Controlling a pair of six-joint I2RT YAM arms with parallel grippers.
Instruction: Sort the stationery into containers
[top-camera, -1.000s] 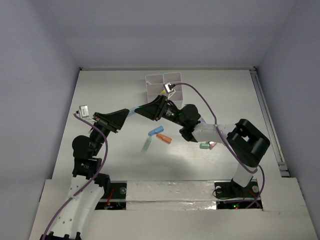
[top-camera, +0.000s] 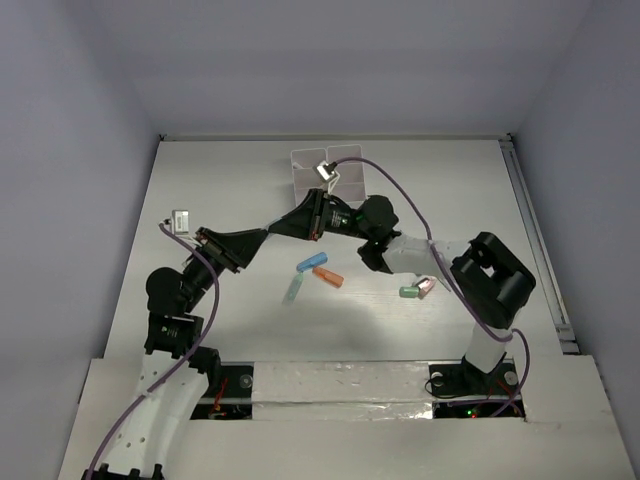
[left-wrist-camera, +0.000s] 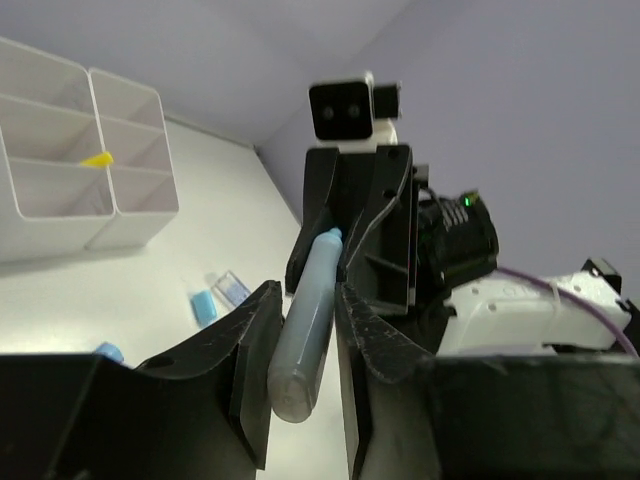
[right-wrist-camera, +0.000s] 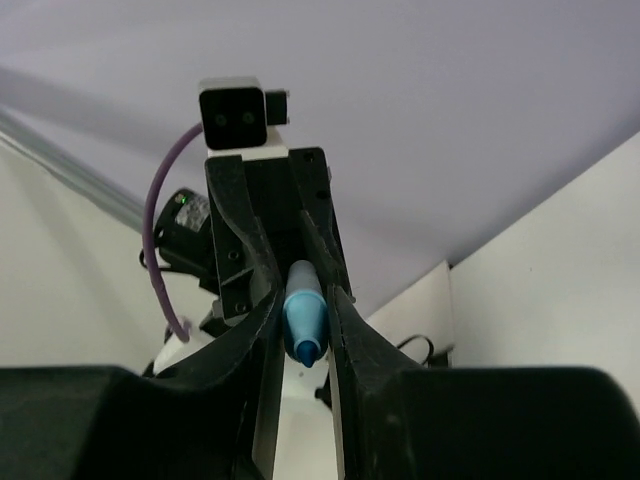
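A light blue pen-like item (left-wrist-camera: 305, 330) is held in the air between both grippers, which point at each other left of centre. My right gripper (top-camera: 274, 229) is shut on it. My left gripper (top-camera: 262, 236) is around its other end, its fingers appearing slightly apart; whether they grip it cannot be told. On the table below lie a blue item (top-camera: 312, 261), an orange item (top-camera: 328, 276) and a pale teal item (top-camera: 294, 288). A white compartment container (left-wrist-camera: 45, 190) stands at the back, with a yellow item (left-wrist-camera: 97, 160) in it.
Green (top-camera: 408, 292) and pink (top-camera: 426, 288) items lie at the right, beside the right arm. The table (top-camera: 210, 170) is clear at the back left. Walls enclose the back and sides.
My left gripper has moved slightly right and down toward my right gripper, and its wrist has turned a little. My right gripper has shifted slightly, so less of the blue item shows between them.
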